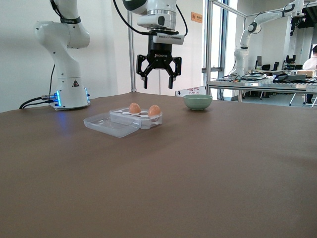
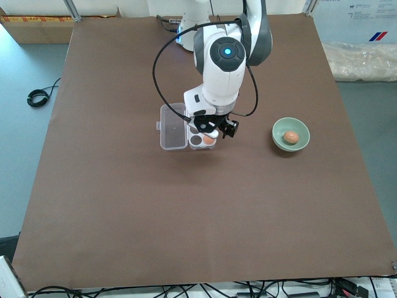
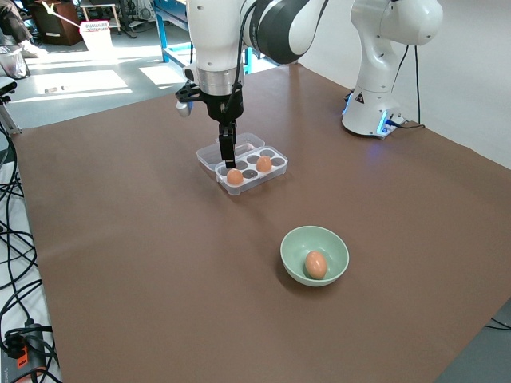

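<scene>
My gripper [image 1: 158, 79] hangs open, fingers pointing down, above the clear egg box [image 3: 250, 179] with its lid [image 2: 173, 128] folded flat beside it. In the top view nothing is between the fingers. The box holds two eggs [image 1: 134, 108] [image 1: 154, 110]; in the left view my wrist covers much of it. A green bowl [image 3: 298, 246] stands apart from the box, with one egg [image 3: 315, 265] in it.
The brown table [image 2: 198, 211] is mostly bare. A white arm base [image 1: 72, 94] with cables stands at the table's edge. Loose cables lie off the table.
</scene>
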